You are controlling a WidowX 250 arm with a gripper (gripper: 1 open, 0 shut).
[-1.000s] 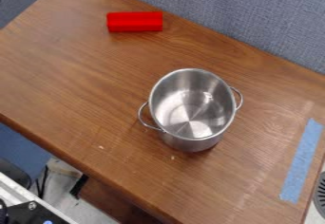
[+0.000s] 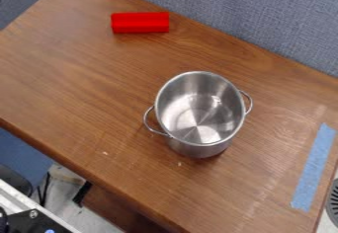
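A steel pot (image 2: 199,114) with two side handles stands upright and empty on the wooden table (image 2: 79,79), right of the middle of the view. Toward the back, near the far edge, a red block lies flat. No gripper can be made out; only part of some white and black equipment shows at the bottom left corner.
A strip of blue tape (image 2: 311,168) is on the table at the right. A grey padded wall (image 2: 264,20) runs behind the table. The table's left is clear, and its front edge drops off at the lower left.
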